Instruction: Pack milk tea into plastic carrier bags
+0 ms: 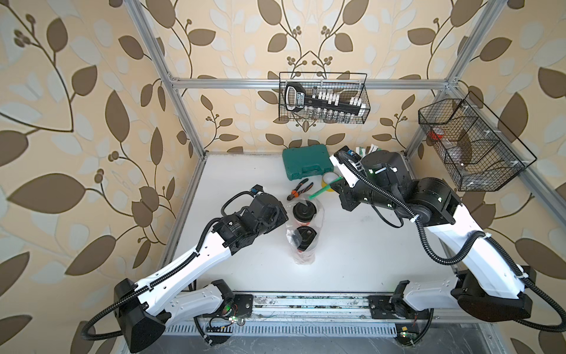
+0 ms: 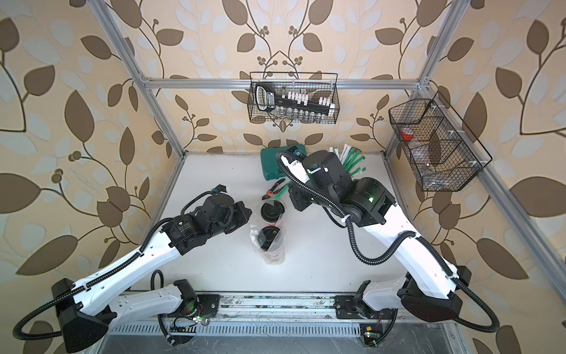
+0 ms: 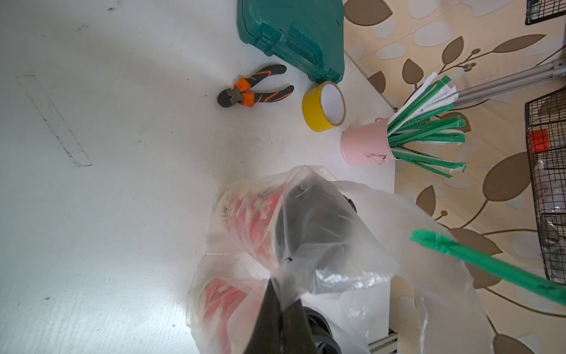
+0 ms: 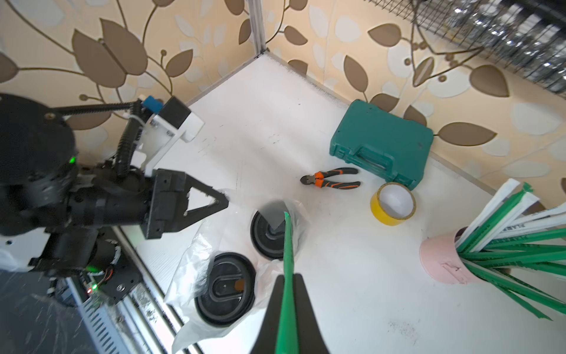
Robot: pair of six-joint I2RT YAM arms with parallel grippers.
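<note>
Two cups with black lids [image 4: 225, 289] stand side by side inside a clear plastic bag [image 3: 330, 265]; the lids show from above through its open top. My left gripper is shut on the edge of the bag, whose film gathers to its fingertips. My right gripper is shut on a green straw [image 4: 287, 253] that sticks out past the fingers. In the top left view this straw [image 1: 323, 190] hangs above the far side of the bag, its free end pointing toward the far cup. The straw's tip appears against the bag's film in the left wrist view.
Behind the bag lie orange-handled pliers [image 4: 330, 178], a roll of yellow tape [image 4: 393, 203] and a green case [image 4: 382, 141]. A pink bucket [image 4: 442, 258] of wrapped straws stands at the right. The table's left side is clear.
</note>
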